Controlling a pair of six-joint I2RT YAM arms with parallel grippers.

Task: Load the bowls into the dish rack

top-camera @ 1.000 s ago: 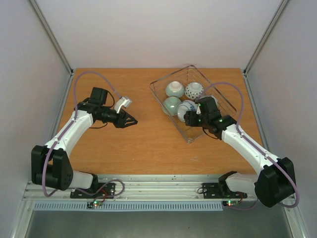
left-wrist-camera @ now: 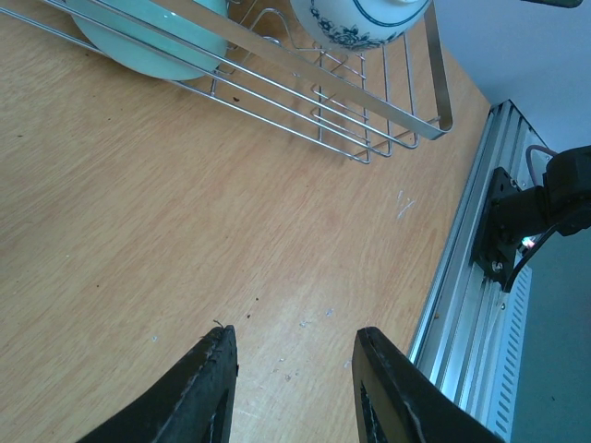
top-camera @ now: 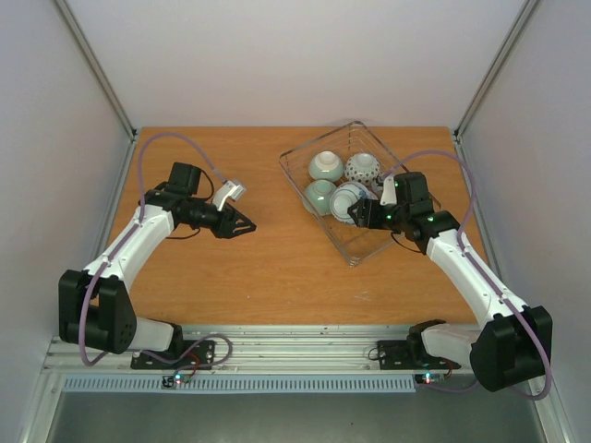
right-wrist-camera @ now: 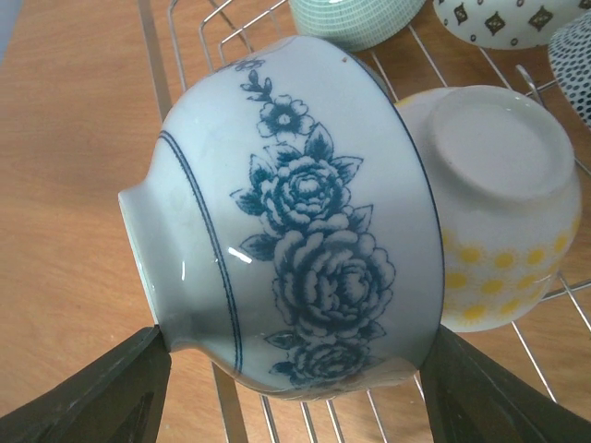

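Observation:
A white bowl with blue roses [right-wrist-camera: 323,221] tilts on its side at the front of the wire dish rack [top-camera: 351,258]; its foot faces left in the right wrist view. My right gripper [top-camera: 358,214] is at this bowl, fingers spread wide, one finger near the foot and the other near the rim. Whether they touch it I cannot tell. Beside it in the rack are a yellow-dotted bowl [right-wrist-camera: 503,203], a pale green bowl [top-camera: 320,197], a green-and-white bowl [top-camera: 325,166] and a black-patterned bowl [top-camera: 362,168]. Over bare table, my left gripper is open and empty.
The wooden table [top-camera: 277,286] is clear at left and in front of the rack. The rack's metal rim [left-wrist-camera: 406,120] stands above the table around the bowls. The right arm reaches over the rack's right side.
My right gripper has moved a little to the right, and the blue-flowered bowl shows more openly beside it in the top view. The left arm has stayed still.

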